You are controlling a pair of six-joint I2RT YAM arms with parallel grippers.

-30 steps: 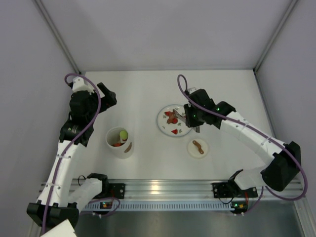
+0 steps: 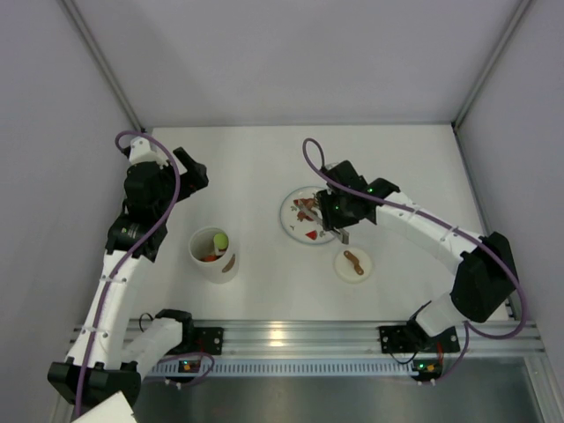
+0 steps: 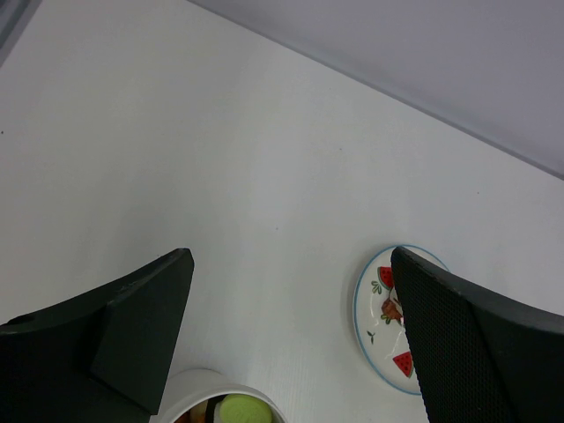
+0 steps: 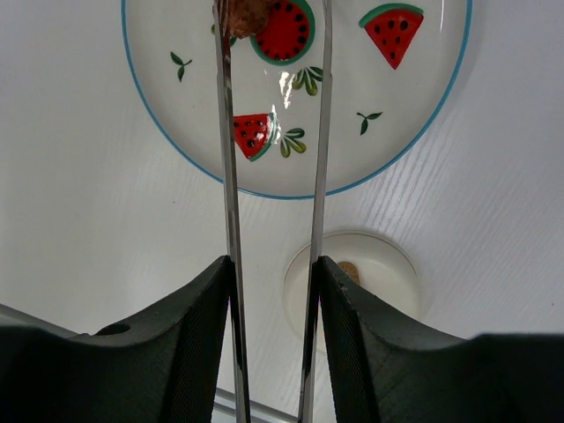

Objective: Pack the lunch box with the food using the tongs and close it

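In the right wrist view, metal tongs (image 4: 231, 159) run between the fingers of my right gripper, which stand apart, each against one tong arm. The tongs' arms are spread over the large white plate (image 4: 154, 115) with its blue rim and watermelon print. Between their far ends shows a piece of brown food (image 4: 247, 16); whether they touch it I cannot tell. A small white lid (image 2: 345, 274) near the plate bears a brown handle (image 2: 354, 262). On the left stands a white round container (image 2: 213, 270). My left gripper is open and empty.
Inside the container lie a green round piece (image 3: 245, 410) and some red food. The table's back is bare. Walls close in the back and both sides.
My right gripper has shifted left over the large plate, carrying the tongs with it. The left arm, the container and the small lid have not moved.
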